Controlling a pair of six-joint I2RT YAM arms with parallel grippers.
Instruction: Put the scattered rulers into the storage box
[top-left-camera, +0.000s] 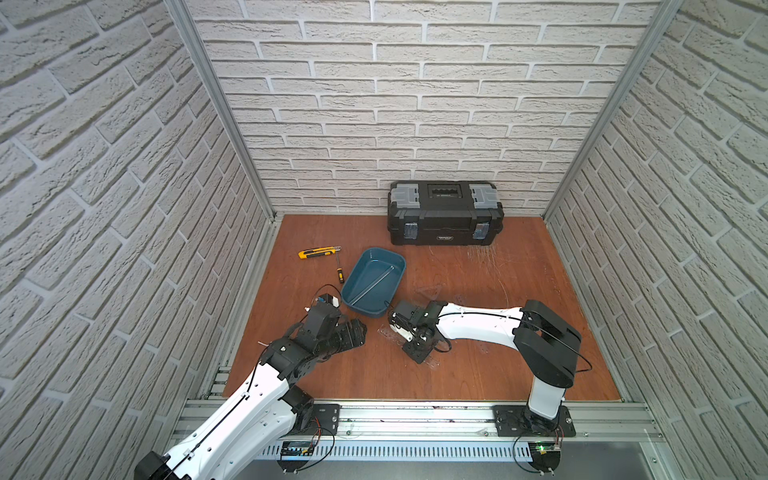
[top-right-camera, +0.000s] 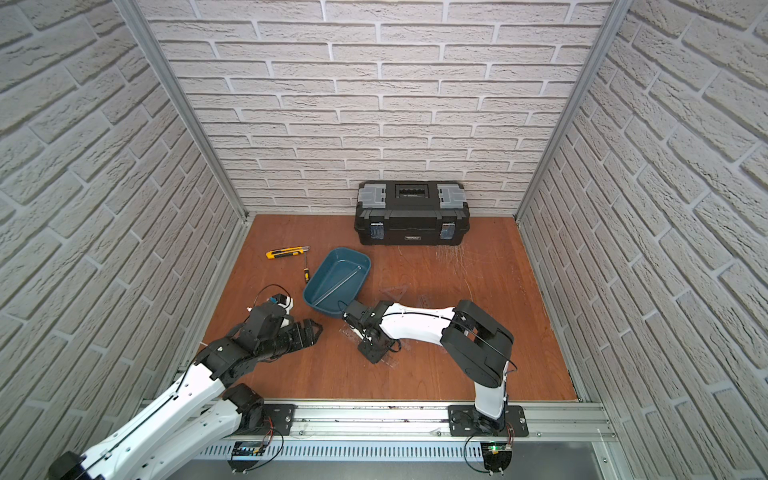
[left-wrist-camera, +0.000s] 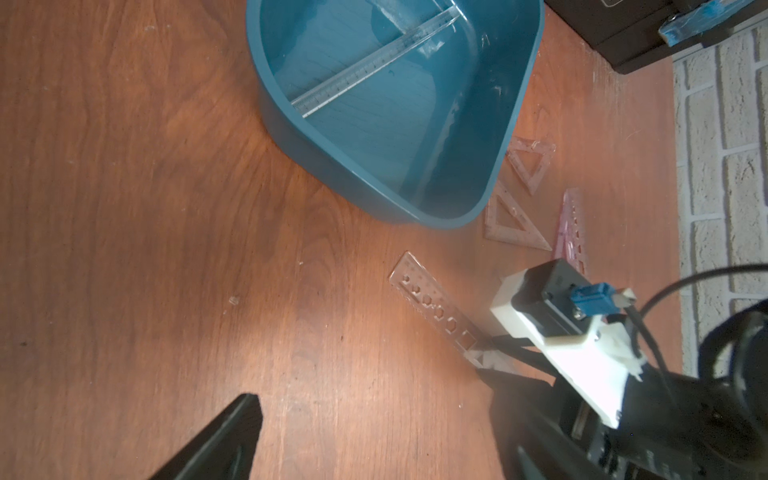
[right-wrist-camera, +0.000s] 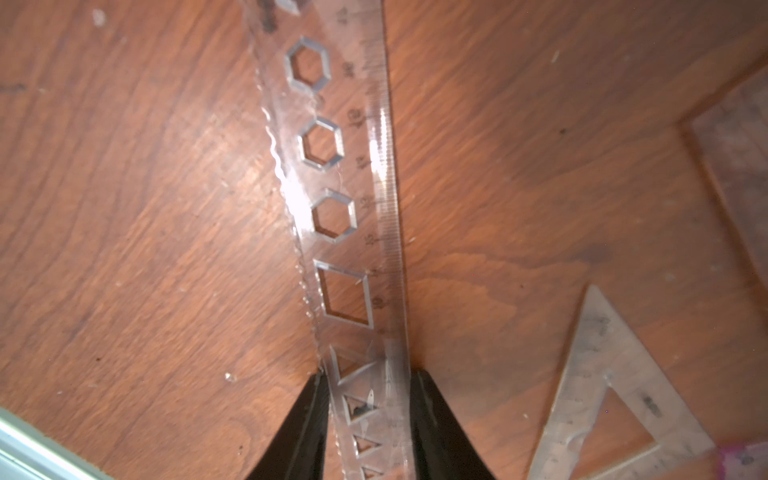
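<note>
A clear ruler with cut-out shapes (right-wrist-camera: 352, 248) lies on the wooden table, one end running between the two fingers of my right gripper. Those fingers stand close to the ruler's edges, part open; a firm hold on it does not show. The blue storage box (left-wrist-camera: 352, 172) is behind, with one long clear ruler (left-wrist-camera: 376, 60) lying slantwise inside. My left gripper is open over bare table at the left, nothing between its fingers. Clear set squares (left-wrist-camera: 516, 220) and a pinkish ruler (left-wrist-camera: 572, 228) lie right of the box.
A black toolbox (top-left-camera: 445, 214) stands at the back against the brick wall. A yellow cutter (top-left-camera: 318, 252) and a small screwdriver (top-left-camera: 340, 273) lie left of the box. Bare table shows at the front, between the arms and the front edge.
</note>
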